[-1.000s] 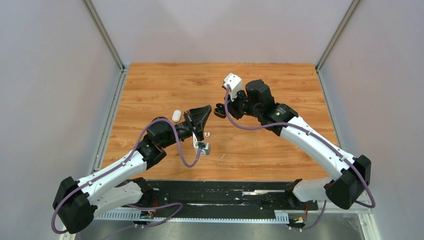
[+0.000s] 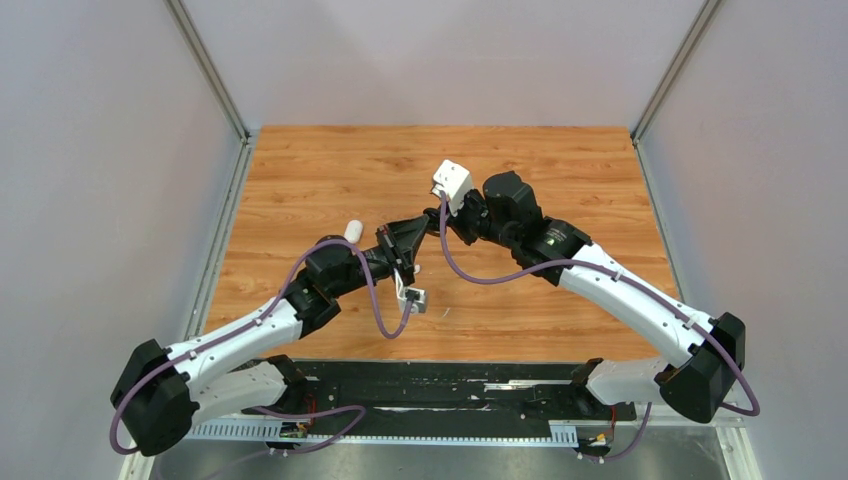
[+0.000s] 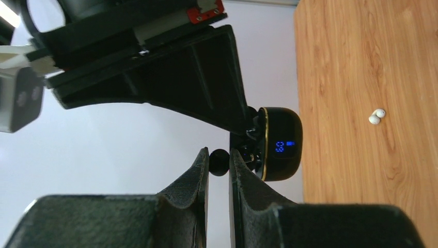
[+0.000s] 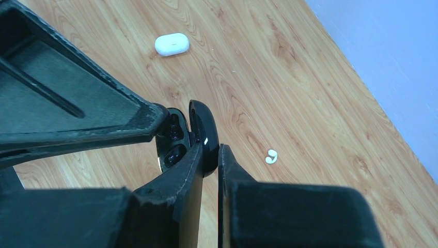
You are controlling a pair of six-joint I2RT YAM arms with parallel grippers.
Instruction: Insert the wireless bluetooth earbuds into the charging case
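In the left wrist view, my left gripper is shut on a small black earbud [image 3: 219,163], whose rounded end shows between the fingertips. Just beyond it is the black charging case [image 3: 285,142], its lit blue display facing the camera. My right gripper is shut on the case's lid [image 4: 208,135], holding the opened case above the table. The case's hollows [image 4: 174,151] show in the right wrist view. There, the left gripper's fingertips [image 4: 155,118] reach the upper hollow; how deep the earbud sits is hidden.
A closed white case [image 4: 172,44] lies on the wooden table, left of the arms in the top view. Two small white earbuds [image 4: 271,156] rest together on the wood below the grippers. Most of the table's back and right is clear.
My right gripper came left with the black case until it met the left gripper. The left gripper has shifted slightly right, so the two now overlap in the top view.
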